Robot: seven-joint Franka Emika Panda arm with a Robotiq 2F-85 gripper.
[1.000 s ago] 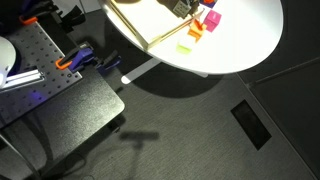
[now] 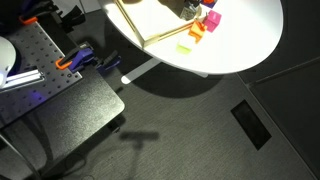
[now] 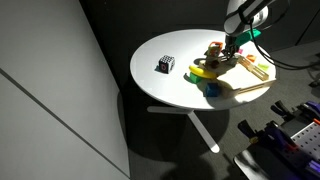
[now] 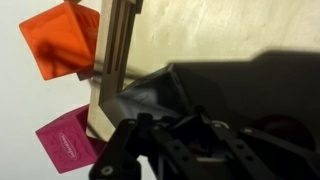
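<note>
In the wrist view my gripper is a dark shape at the bottom, over the wooden tray [image 4: 111,65]. It is shut, and nothing shows between its fingers. Close in front of it, a dark grey block-like thing [image 4: 158,92] lies at the tray's inner edge; shadow hides its lower part. Outside the tray wall are an orange cube [image 4: 60,42] and a pink cube [image 4: 68,140]. Exterior view 1 shows the gripper [image 2: 188,11] at the top edge, beside the orange cube [image 2: 197,30].
A pale yellow-green cube [image 2: 184,47] lies near the table's rim. In exterior view 2, a yellow curved thing [image 3: 203,72], a blue object [image 3: 212,90] and a black-and-white cube [image 3: 166,63] stand on the white table [image 3: 160,92]. Its left part has free room.
In exterior view 1 the gripper appears to have shifted slightly at the top edge. The tray has shifted and turned slightly, and the pink and yellow-green cubes lie where they were.
</note>
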